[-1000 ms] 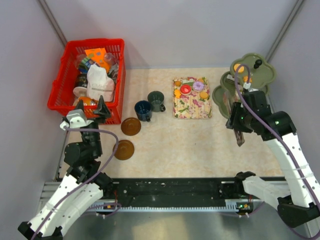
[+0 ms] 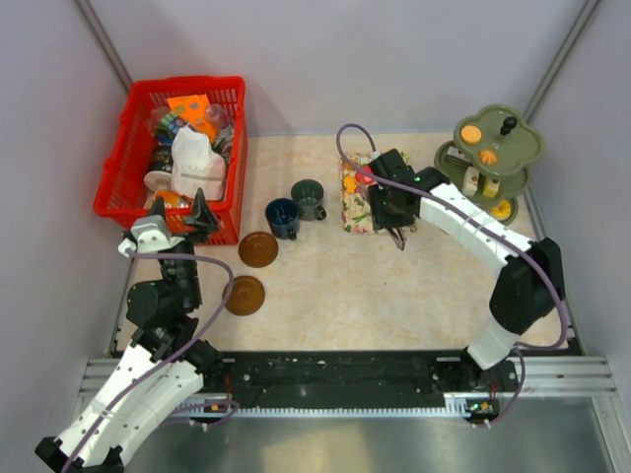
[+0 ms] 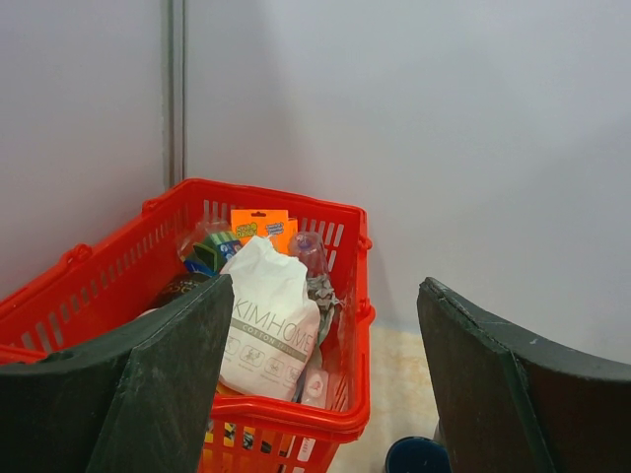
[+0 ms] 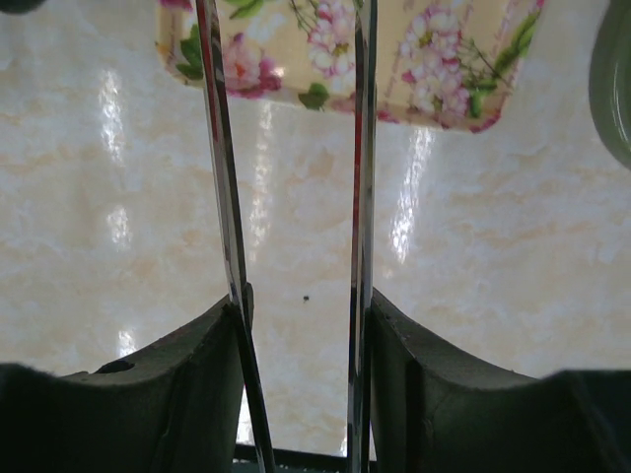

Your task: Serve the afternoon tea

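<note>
My right gripper (image 2: pixel 386 207) is over the floral tray (image 2: pixel 355 212), covering much of it; in the right wrist view its long metal tongs stand open over the tray's edge (image 4: pixel 444 99), nothing seen between them. My left gripper (image 2: pixel 179 217) stands open by the red basket, empty. A blue mug (image 2: pixel 281 219) and a green mug (image 2: pixel 309 200) stand mid-left on the table, two brown saucers (image 2: pixel 258 249) left and below them. The green tiered stand (image 2: pixel 513 148) at right holds small pastries.
The red basket (image 2: pixel 235 94) full of packages fills the back left. The front middle of the table (image 2: pixel 365 296) is clear. Walls border the back and sides.
My right arm has swung left from beside the tiered stand to over the floral tray, now hiding most of its items. The left arm has not moved.
</note>
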